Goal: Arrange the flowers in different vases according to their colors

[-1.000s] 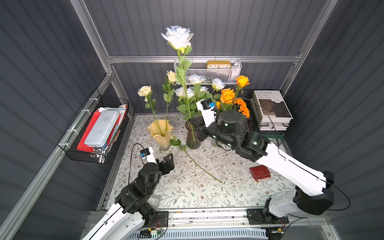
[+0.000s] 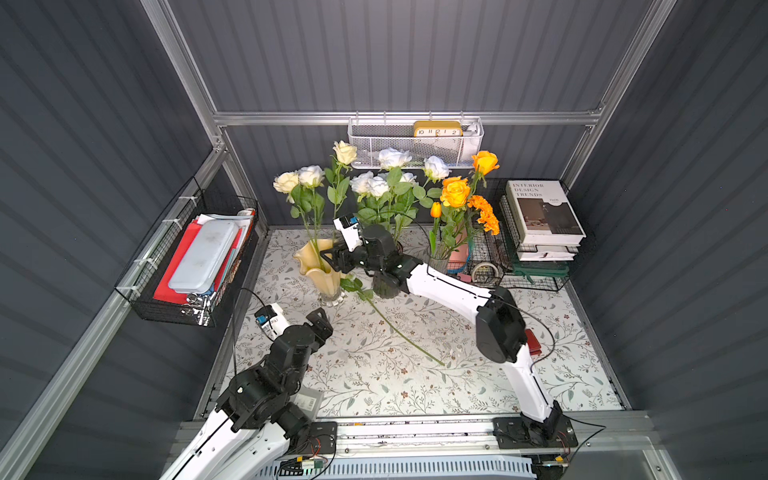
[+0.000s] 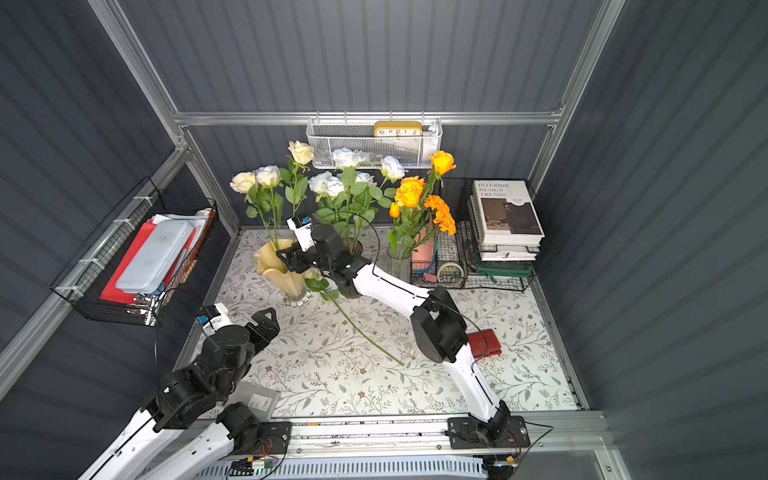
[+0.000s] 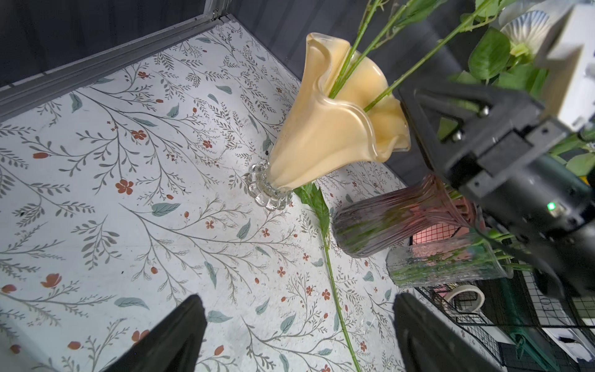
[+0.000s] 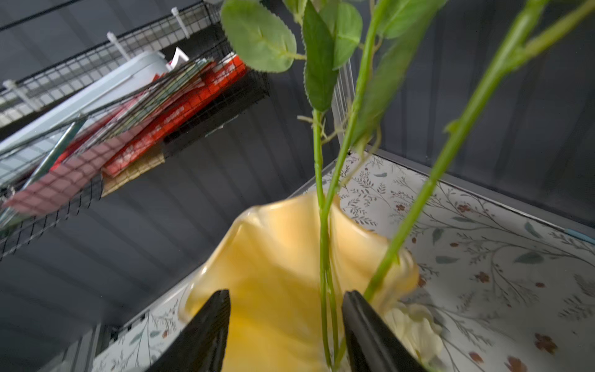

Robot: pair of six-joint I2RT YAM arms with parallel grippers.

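The cream fluted vase (image 2: 323, 280) holds two cream roses (image 2: 285, 182) and a white rose (image 2: 310, 177). Beside its rim, my right gripper is open, the green stems (image 5: 324, 248) standing between and close to its fingers. A loose stem (image 2: 404, 334) with leaves lies on the table; a cream bloom (image 5: 414, 331) shows low beside the vase in the right wrist view. White roses (image 2: 394, 157) fill the smoky vase (image 4: 387, 217), and orange flowers (image 2: 456, 192) the clear vase (image 4: 443, 260). My left gripper is open and empty above the table's near left.
At the left wall hangs a wire basket (image 2: 172, 308) with folders. Books (image 2: 548, 212) sit in a rack at the back right. A red wallet (image 3: 484, 343) lies at the right. Front-middle table is mostly clear apart from the stem.
My right gripper has moved left and down to the cream vase with the white rose. The rose now stands low among the cream ones. The left gripper has shifted slightly left.
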